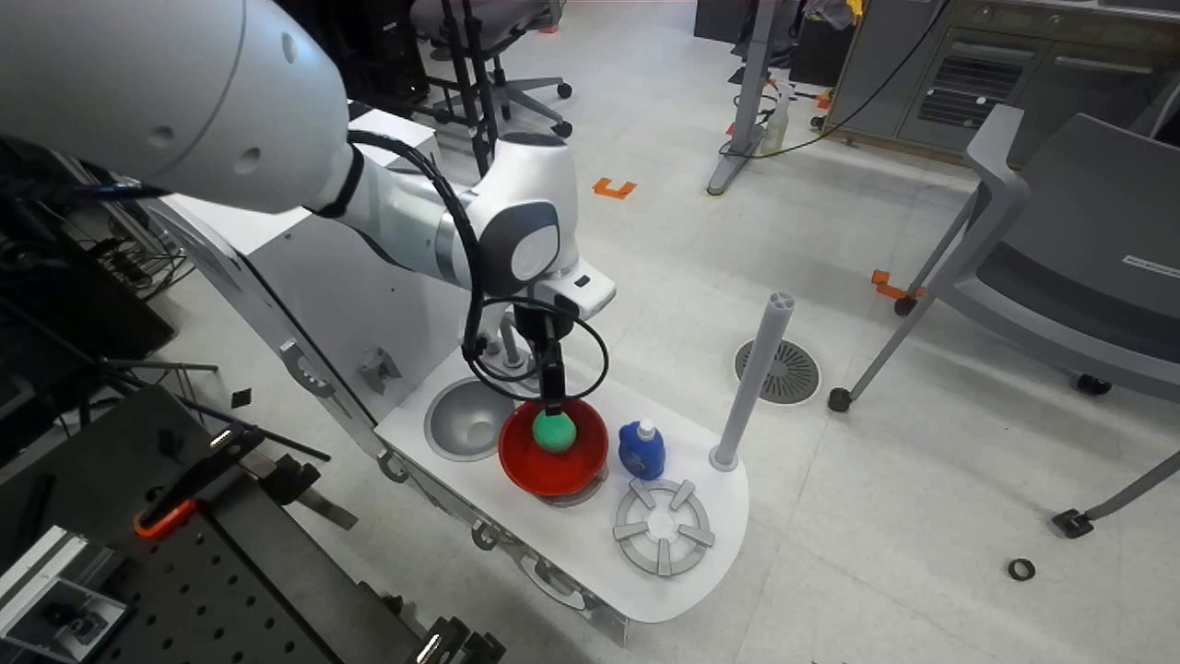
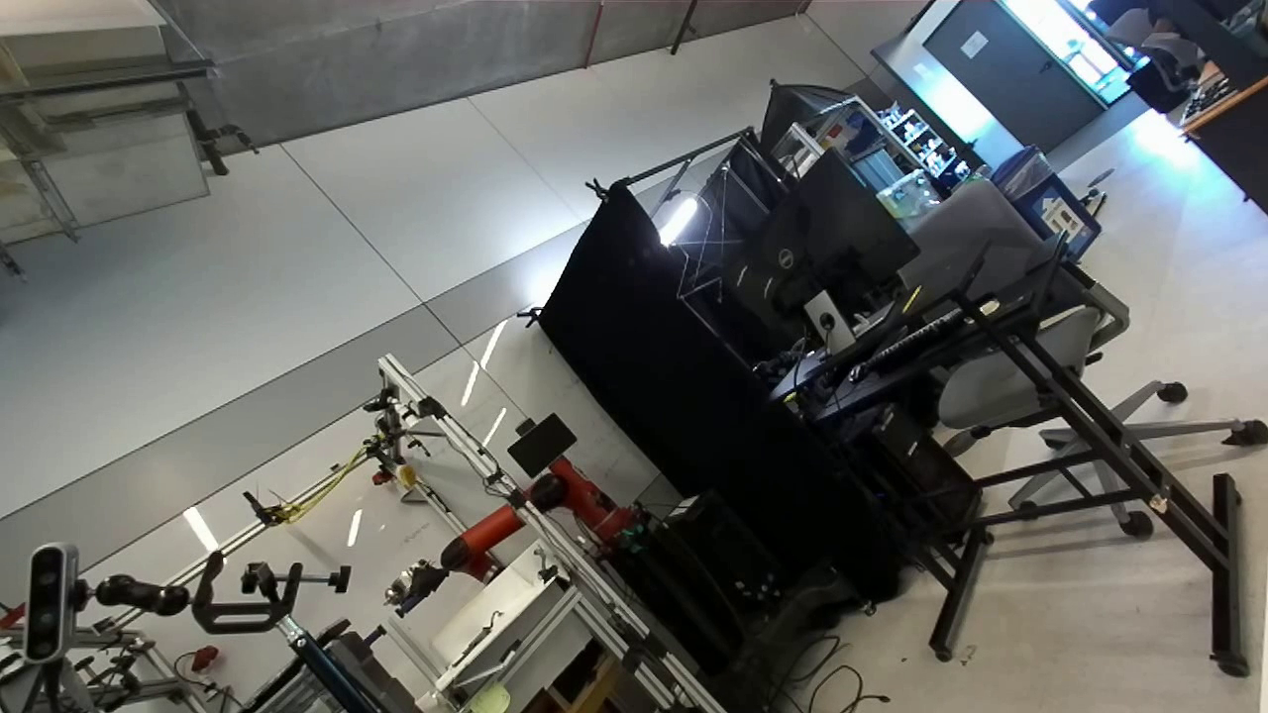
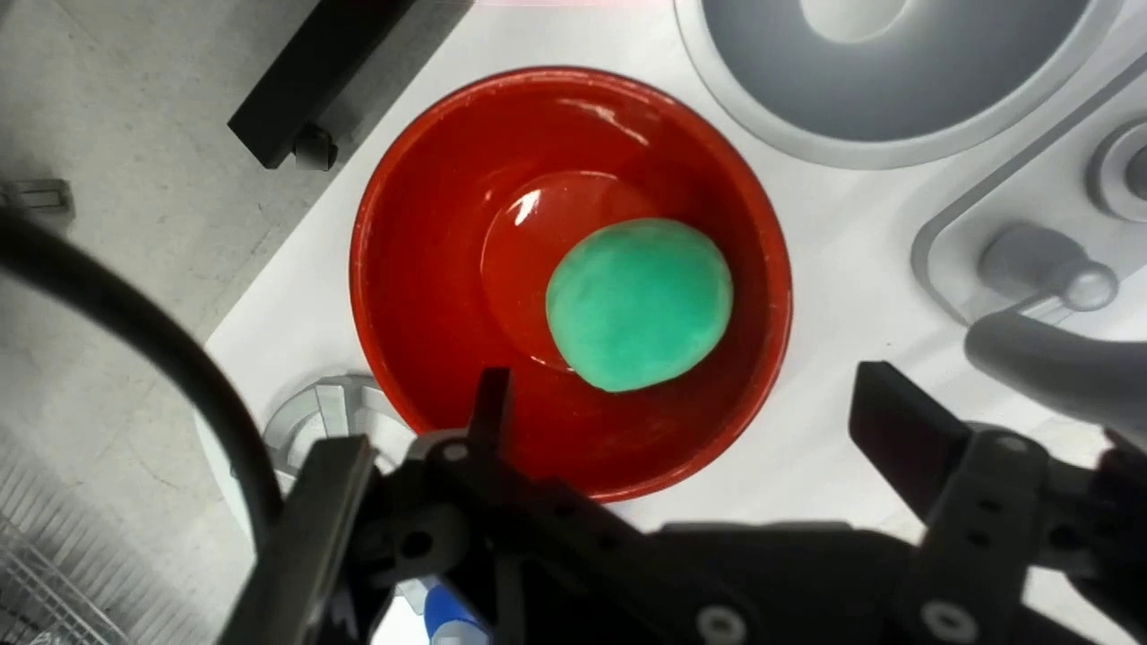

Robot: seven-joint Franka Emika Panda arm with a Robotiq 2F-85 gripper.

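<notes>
A rounded green object [image 1: 554,432] lies inside the red bowl [image 1: 523,465] on the white play-kitchen counter. From the wrist view, the green object [image 3: 642,305] rests off-centre in the bowl [image 3: 430,258], toward the sink and tap side. My gripper is open, its fingers wide apart with nothing between them. One finger [image 3: 492,408] overlaps the bowl's edge in that view, while the other appears beyond the rim near the tap. In exterior view 1 my gripper [image 1: 554,409] is right at the green object; whether they touch I cannot tell.
Beside the bowl are a grey sink [image 1: 465,419] and a tap, partly hidden by my arm. A blue bottle [image 1: 642,449] and a grey burner [image 1: 664,527] stand on the other side. An upright grey post [image 1: 754,382] rises from the counter's end.
</notes>
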